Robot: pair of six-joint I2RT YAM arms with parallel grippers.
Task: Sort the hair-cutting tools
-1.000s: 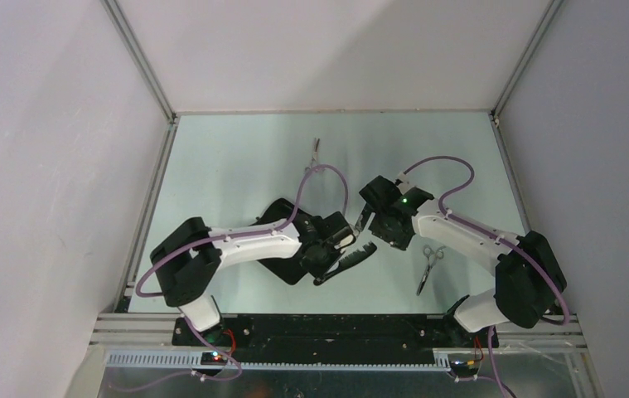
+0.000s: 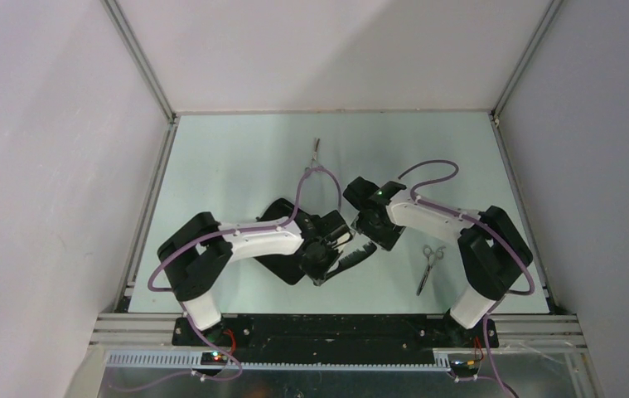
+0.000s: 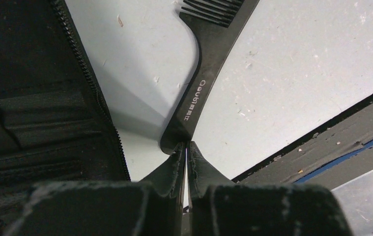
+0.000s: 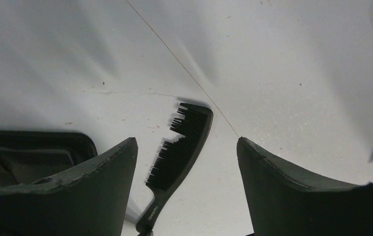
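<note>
A black comb [image 2: 356, 257] lies diagonally on the white table; its handle [image 3: 189, 108] runs down to my left gripper, whose fingertips are close together at the handle's end. Whether they grip it is unclear. My right gripper stands open over the table, with the comb [image 4: 179, 152] between and beyond its fingers in view, not held. A black zippered case [image 2: 276, 264] lies left of the comb, partly under the left arm. Silver scissors [image 2: 427, 269] lie at the right; another pair [image 2: 316, 151] lies at the back.
The table's back corners are clear. The front edge [image 3: 322, 137] with dark strip and rail runs close to the comb's handle. Walls stand at left, right and back.
The right arm has moved left and slightly toward the comb from its earlier position. The left arm has shifted only slightly; the comb looks unmoved.
</note>
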